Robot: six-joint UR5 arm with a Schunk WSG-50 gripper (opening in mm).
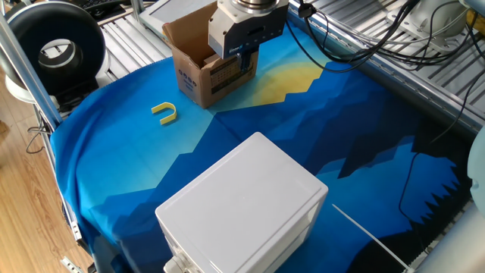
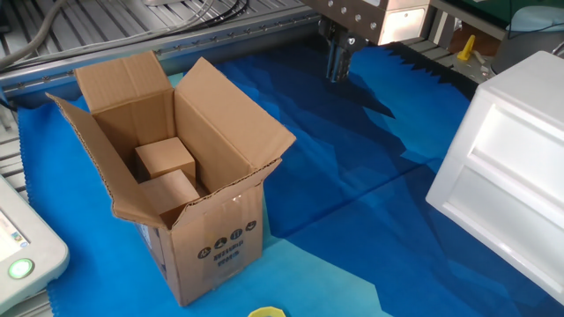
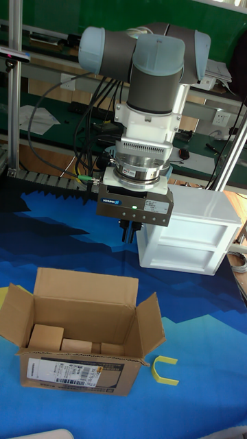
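Observation:
My gripper [image 3: 128,232] hangs above the blue cloth, its dark fingers pointing down. In exterior view 2 the gripper [image 2: 337,63] is well apart from the open cardboard box [image 2: 216,242], over the dark part of the cloth. The fingers stand close to each other; whether they touch cannot be made out, and no object shows at their tips. Inside the box lie a brown block [image 2: 165,158] and a second block [image 2: 170,190]. A yellow U-shaped piece [image 1: 164,113] rests on the cloth beside the box. A white drawer unit [image 1: 242,201] stands across the cloth.
Between box and drawer unit the cloth [image 1: 250,125] is clear. The box flaps [image 2: 236,110] stick up and outward. A thin white rod [image 1: 369,235] lies near the drawer unit. Black cables [image 1: 356,57] run along the metal rail.

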